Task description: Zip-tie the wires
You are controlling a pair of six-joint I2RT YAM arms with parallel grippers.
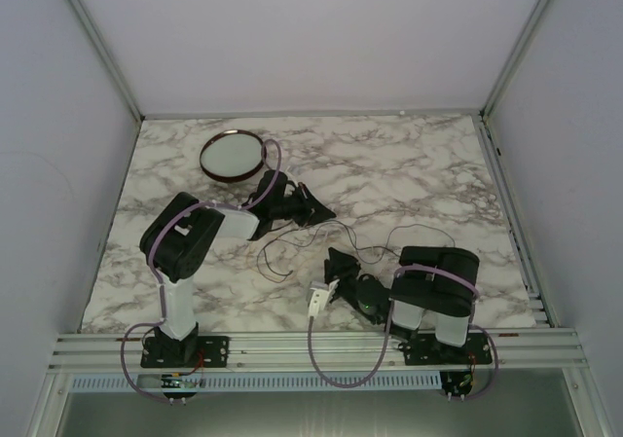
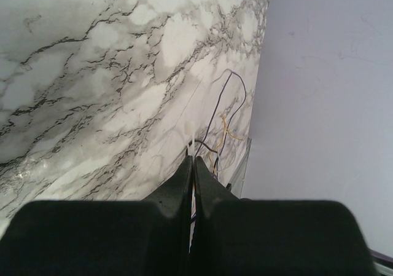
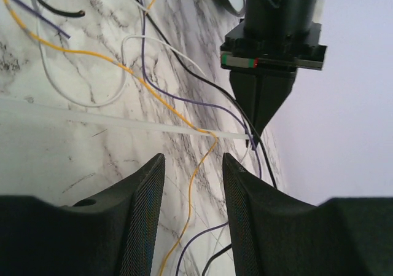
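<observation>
Loose black, purple, orange and white wires lie across the marble table, seen close in the right wrist view. My left gripper sits over the middle of them; in its wrist view its fingers are shut, with a thin white strip at the tips. That white zip tie runs across the right wrist view to the left gripper. My right gripper is part open above the wires near the table's front, nothing between its fingertips, which point toward the orange wire and the strip.
A round dark-rimmed dish lies at the back left. The back and right of the marble table are mostly clear. Pale walls enclose the table on the sides and back.
</observation>
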